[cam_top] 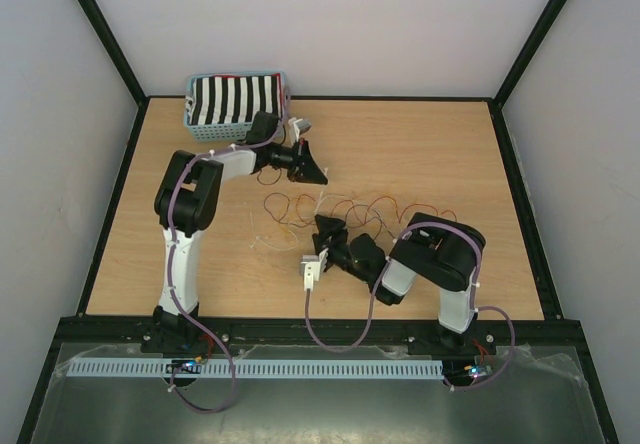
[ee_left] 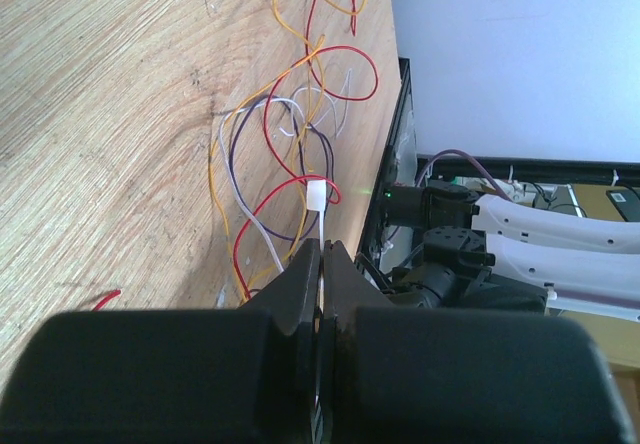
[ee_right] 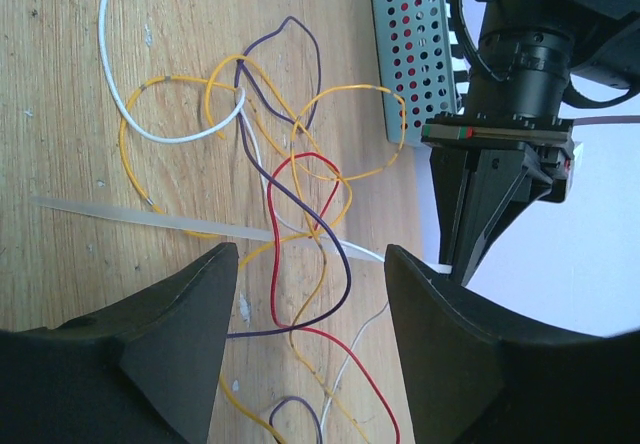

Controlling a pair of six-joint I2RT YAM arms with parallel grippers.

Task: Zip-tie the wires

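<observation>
Loose wires, red, orange, white and dark purple, lie tangled across the wooden table (cam_top: 420, 144). My left gripper is shut on a thin white zip tie, whose square head (ee_left: 316, 196) sticks up from the fingertips. In the right wrist view the zip tie's pale strap (ee_right: 150, 218) runs level among the wires to the left gripper. My right gripper stands part open above the wires (ee_right: 275, 294), its fingertips either side of the strap and the crossing wires, near the middle of the table.
A blue perforated basket (cam_top: 220, 132) holding striped black and white cloth stands at the back left, beside my left arm. The back right of the table is clear.
</observation>
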